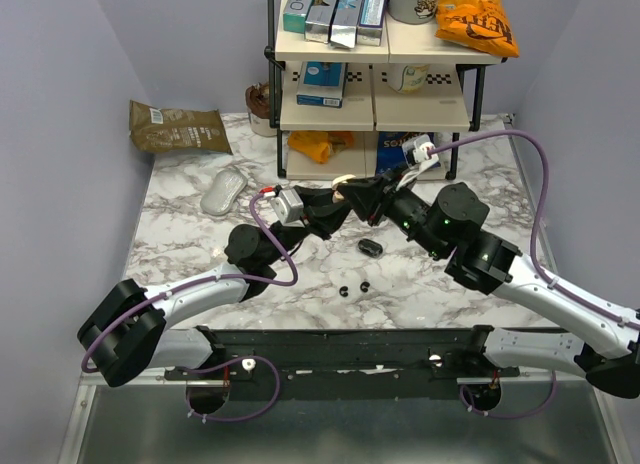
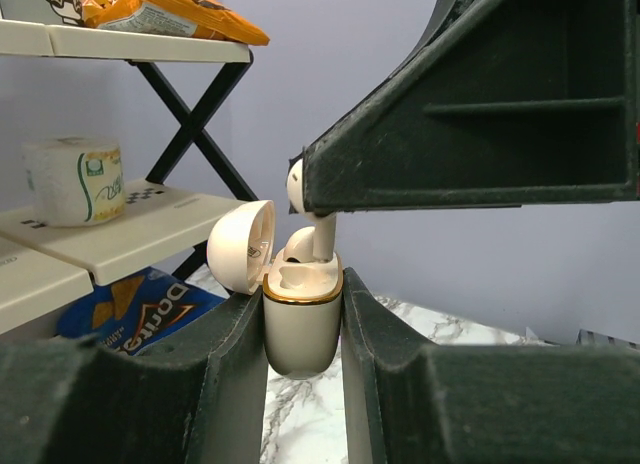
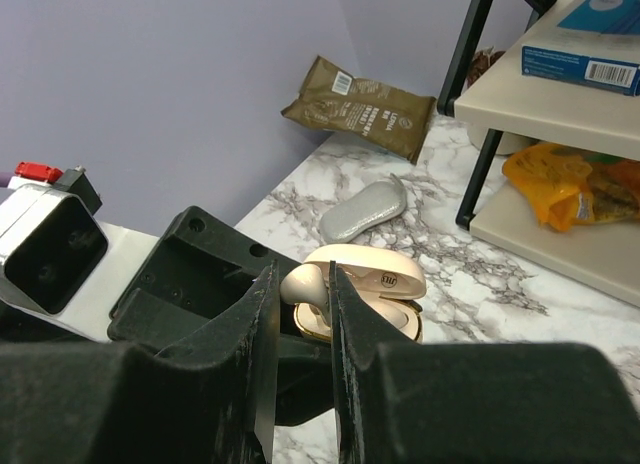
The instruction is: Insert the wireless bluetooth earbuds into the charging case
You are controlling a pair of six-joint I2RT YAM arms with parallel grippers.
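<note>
My left gripper (image 1: 325, 212) is shut on the cream, gold-rimmed charging case (image 2: 300, 332), held upright with its lid (image 2: 232, 246) open. My right gripper (image 1: 362, 194) is shut on a white earbud, its stem pointing down over the case's wells in the left wrist view. The stem reaches into or just in front of the case top; how deep it sits I cannot tell. A rounded white piece, possibly the other earbud, shows in the case behind the stem.
A shelf rack (image 1: 330, 114) with boxes and bags stands at the back. On the marble table lie a grey pouch (image 1: 222, 192), a small black object (image 1: 369, 247) and small dark pieces. A brown bag (image 1: 178, 130) lies back left.
</note>
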